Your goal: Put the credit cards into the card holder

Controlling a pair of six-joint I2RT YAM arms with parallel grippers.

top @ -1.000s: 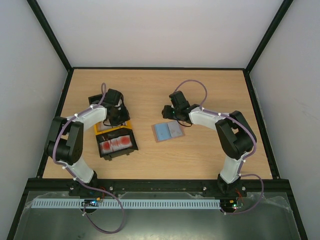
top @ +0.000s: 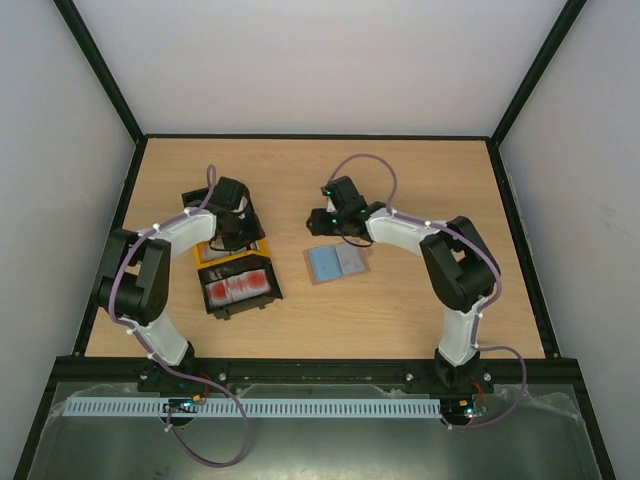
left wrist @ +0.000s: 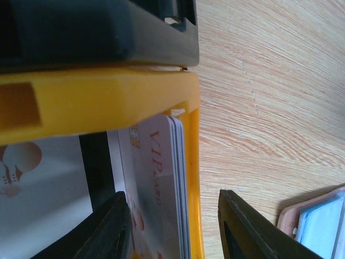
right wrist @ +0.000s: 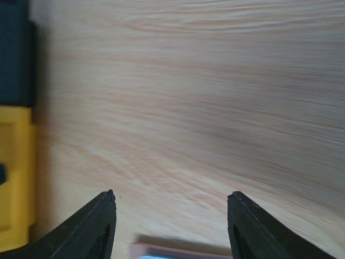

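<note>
White VIP cards (left wrist: 161, 178) stand on edge in a stack against the right-hand wall of a yellow compartment (left wrist: 188, 86). My left gripper is open around that stack and wall: one finger (left wrist: 123, 224) on the inner side, the other outside over the table. Nothing shows clamped. The card holder (top: 338, 262), with a blue and a grey side on a pinkish backing, lies flat mid-table; its edge (right wrist: 183, 252) enters the right wrist view at the bottom. Above and left of it hovers my right gripper, open and empty over bare wood.
The black-and-yellow box (top: 240, 290) on the left has a front compartment holding red-and-white cards (top: 237, 287). Part of the box is hidden under my left arm. Bare table (top: 430, 180) spreads at the back and between box and holder.
The box has shifted slightly to the right. Over the last second my right gripper has moved left. The card holder has not moved.
</note>
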